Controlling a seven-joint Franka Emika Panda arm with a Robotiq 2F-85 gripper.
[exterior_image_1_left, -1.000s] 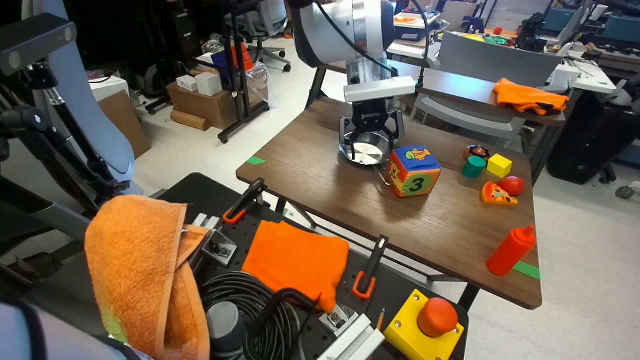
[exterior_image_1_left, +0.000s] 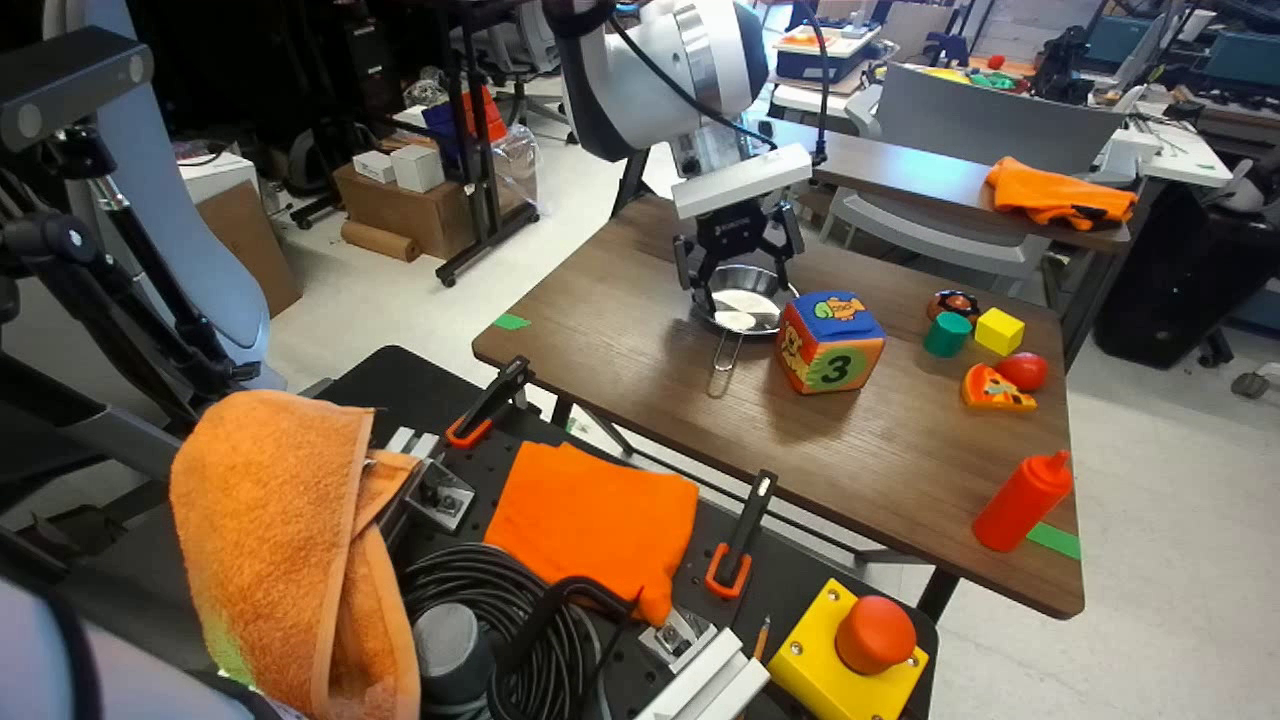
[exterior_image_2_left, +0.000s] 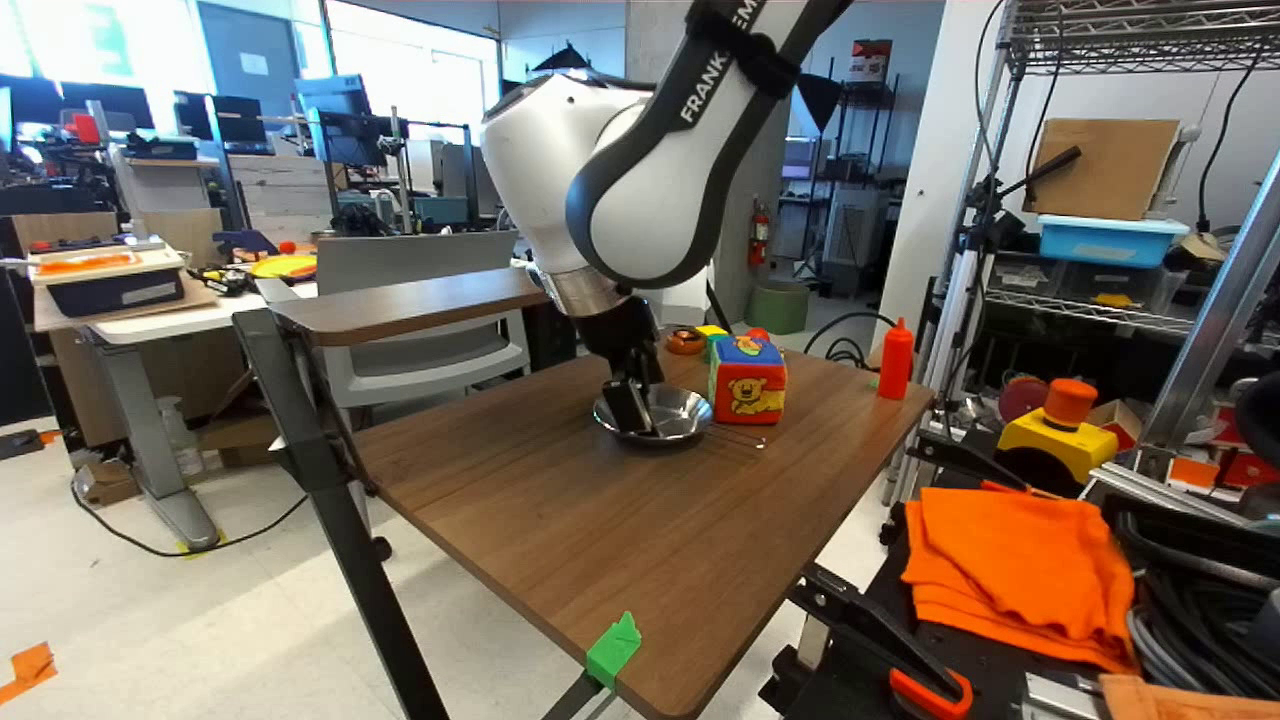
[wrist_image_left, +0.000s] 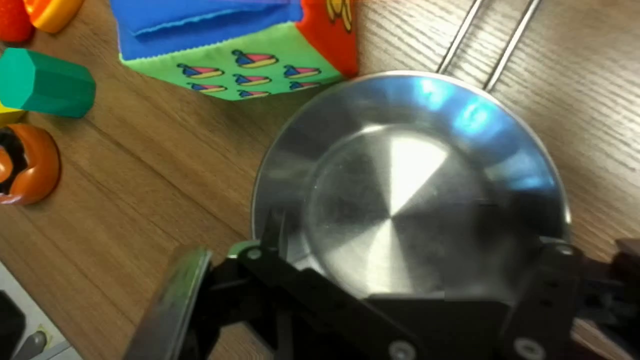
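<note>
A shiny steel pan (wrist_image_left: 390, 198) with a thin wire handle (exterior_image_1_left: 722, 364) lies on the wooden table (exterior_image_1_left: 600, 306). In exterior view 1 the handle points toward the near edge. My gripper (exterior_image_1_left: 745, 295) is open over the pan, its fingers spread wide apart. In the wrist view the fingers reach over the left and right sides of the near part of the pan. Whether they touch the metal I cannot tell. In exterior view 2 the gripper (exterior_image_2_left: 632, 410) is tilted, low at the pan's left part, and hides some of it.
A soft picture cube (exterior_image_1_left: 830, 344) stands close beside the pan. Farther right lie a green block (exterior_image_1_left: 947, 335), a yellow block (exterior_image_1_left: 999, 331), a red ball (exterior_image_1_left: 1023, 371) and a toy pizza slice (exterior_image_1_left: 996, 390). A red bottle (exterior_image_1_left: 1022, 502) stands near the corner. The table's left part is clear.
My gripper has turned and shifted slightly left. The pan has turned too, its handle swinging from beside the cube to point nearer the front edge. The cube has barely shifted.
</note>
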